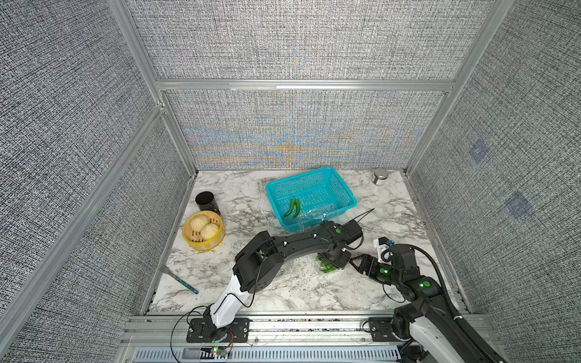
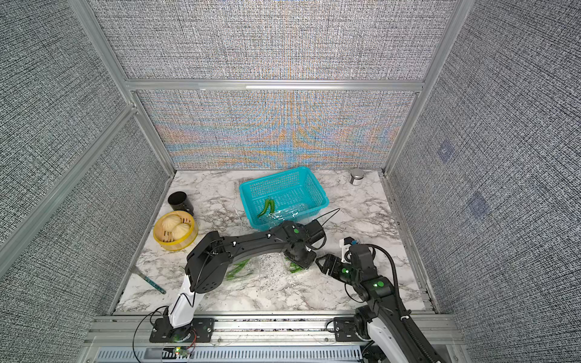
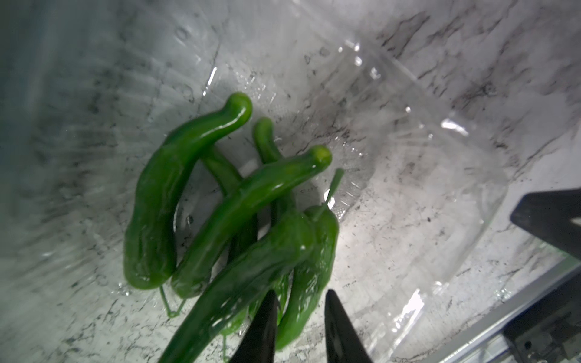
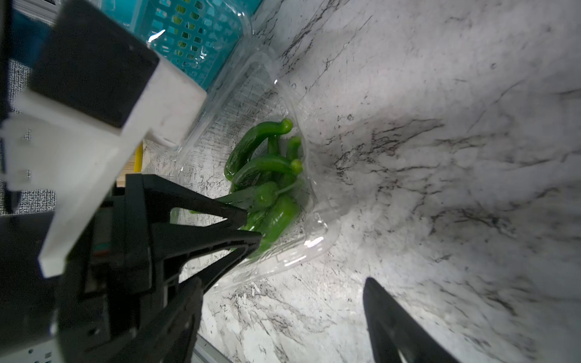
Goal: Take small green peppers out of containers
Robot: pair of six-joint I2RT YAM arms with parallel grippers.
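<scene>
Several glossy green peppers (image 3: 239, 208) lie piled in a clear plastic container (image 3: 448, 130) on the marble table. Over the near end of that pile, my left gripper stands part open, its narrow fingertips around the lower peppers; none is visibly clamped. The right wrist view shows those same tips (image 4: 257, 237) close against the peppers inside the container. My right gripper is open and empty, just right of the container. Two green peppers (image 1: 292, 208) rest in the blue basket (image 1: 279, 213) behind the left arm.
Another green pepper (image 2: 237, 269) shows beneath the left arm. On the left are a steamer with buns (image 1: 204, 246), a black cup (image 1: 206, 201) and a brush-like tool (image 1: 181, 282). A small silver-lidded jar (image 1: 380, 176) stands at the back right.
</scene>
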